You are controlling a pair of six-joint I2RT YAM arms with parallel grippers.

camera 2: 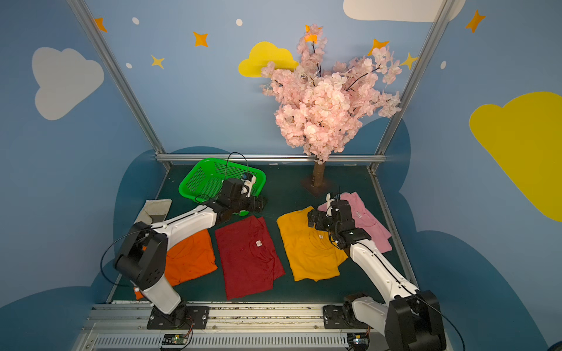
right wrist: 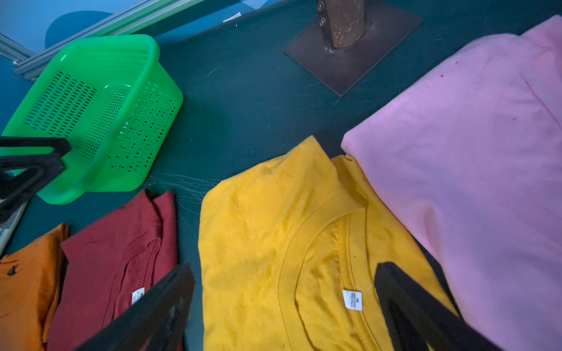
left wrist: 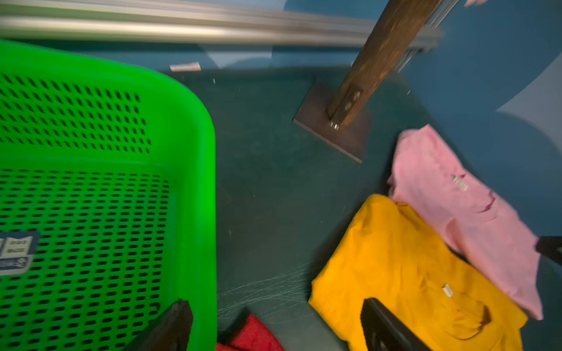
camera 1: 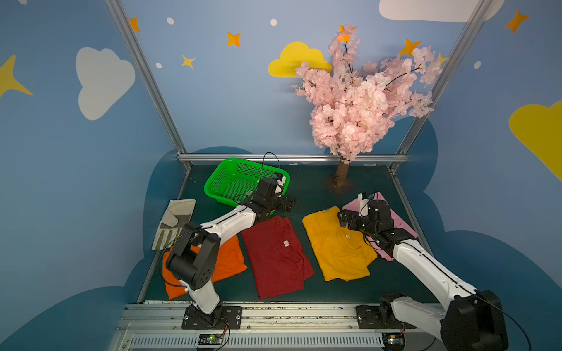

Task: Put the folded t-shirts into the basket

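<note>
Folded shirts lie in a row on the dark table: orange (camera 1: pixel 229 260), dark red (camera 1: pixel 272 260), yellow (camera 1: pixel 330 251) and pink (camera 2: pixel 370 219). The green basket (left wrist: pixel 196 175) stands at the back left; the part of it seen in the left wrist view holds no shirt. My left gripper (camera 1: pixel 288 203) is open beside the basket's front right corner, past the red shirt's far end, with nothing in it. Over the yellow shirt's upper right part is my right gripper (camera 1: pixel 344 218), also open; the yellow shirt (right wrist: pixel 251 251) shows below its spread fingers, and no cloth is gripped.
A blossom tree (camera 1: pixel 340 174) on a flat metal base (right wrist: pixel 354 44) stands behind the yellow and pink shirts. Pale gloves (camera 1: pixel 174 222) lie at the left edge. Bare table (left wrist: pixel 257 175) separates basket and tree.
</note>
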